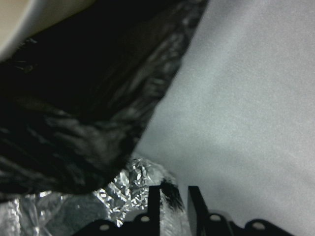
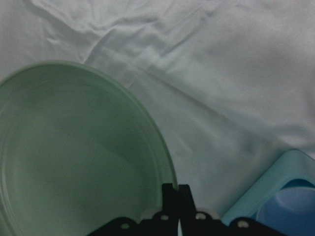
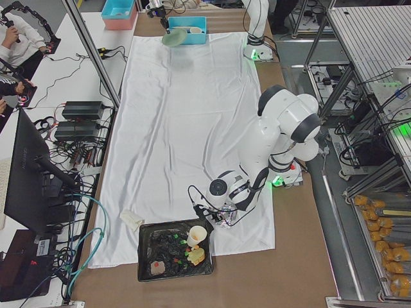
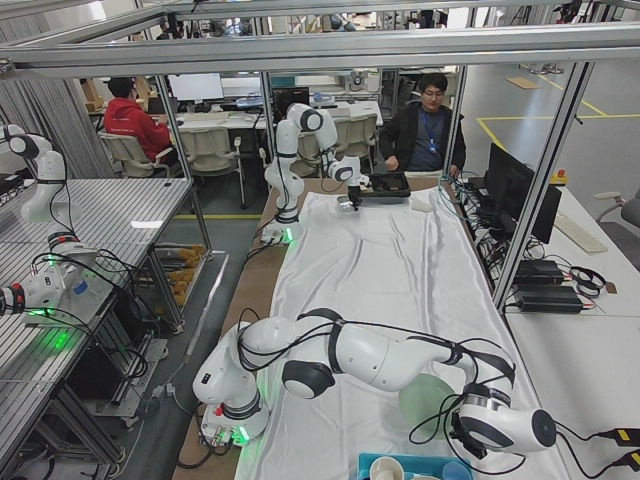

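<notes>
A crumpled silver foil piece [image 1: 123, 196] lies beside the black tray [image 3: 148, 250], which holds a cream cup [image 3: 196, 234] and small items. My left gripper is over the foil's edge, its fingers apart. A green plate [image 2: 74, 142] hangs at the far end, near a blue bin [image 2: 266, 187], with my right gripper shut on its rim.
A white cloth [image 3: 180, 122] covers most of the table, largely clear in the middle. A folded pale cloth [image 3: 131, 219] lies left of the tray. A monitor and cables stand on the side desk.
</notes>
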